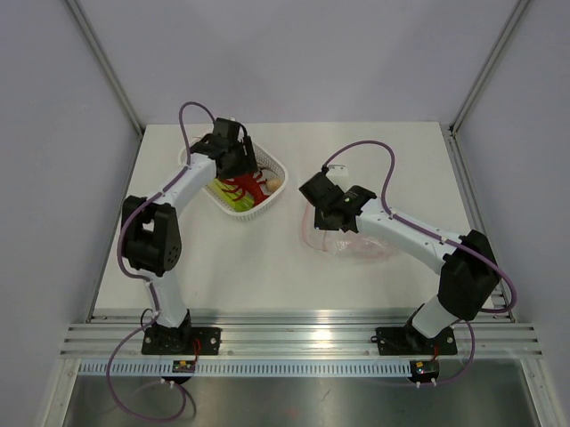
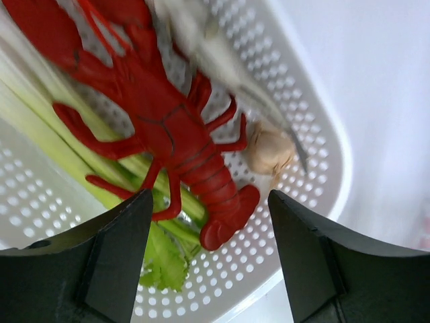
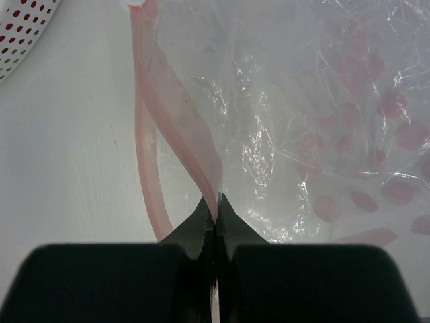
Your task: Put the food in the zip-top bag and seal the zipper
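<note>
A red toy lobster (image 2: 176,138) lies in the white basket (image 1: 278,165) beside green celery (image 2: 164,259), a grey fish (image 2: 218,57) and a pale bulb (image 2: 270,149). My left gripper (image 1: 246,151) hovers over the basket, its fingers (image 2: 111,252) apart with nothing between them; the lobster is below. The clear zip top bag (image 3: 269,134) with its pink zipper strip lies flat on the table. My right gripper is shut on the edge of the bag's pink strip, which runs in between the fingertips. The right forearm hides part of the bag from above.
A small white piece (image 3: 136,2) sits at the far end of the pink strip. The white table (image 1: 240,271) is bare between the basket and the front rail. Walls stand close on both sides.
</note>
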